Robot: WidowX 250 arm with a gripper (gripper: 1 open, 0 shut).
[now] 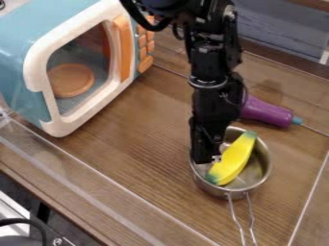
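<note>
A yellow banana [236, 157] with greenish tips lies in a small metal pot [256, 177] with long wire handles toward the front. My black gripper [206, 154] hangs down at the pot's left inside edge, beside the banana. Its fingertips look close together, with nothing visible between them, though dark and partly hard to make out.
A toy microwave [52, 106] in blue and white, holding a tan disc, stands at the left. A purple eggplant [267, 112] lies behind the pot. The wooden counter [129, 163] between microwave and pot is clear.
</note>
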